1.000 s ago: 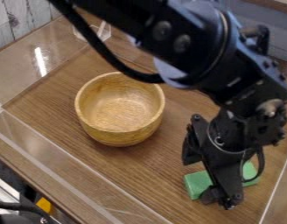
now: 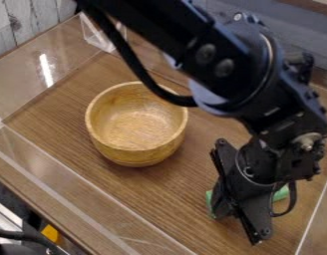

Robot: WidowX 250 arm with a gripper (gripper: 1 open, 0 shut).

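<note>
The black gripper [image 2: 241,207] is low over the table at the right, its fingers down in front of a small green block [image 2: 281,194], which is mostly hidden behind them. Whether anything is between the fingers cannot be seen clearly. A pale wooden bowl [image 2: 135,120] sits on the wooden table [image 2: 73,169] to the left of the gripper.
Clear low walls [image 2: 33,90] border the table at the left and back. The arm covers much of the upper middle and right. Table space is free left and in front of the bowl.
The gripper has shifted slightly, its fingers now covering more of the green block, which shows less at the front.
</note>
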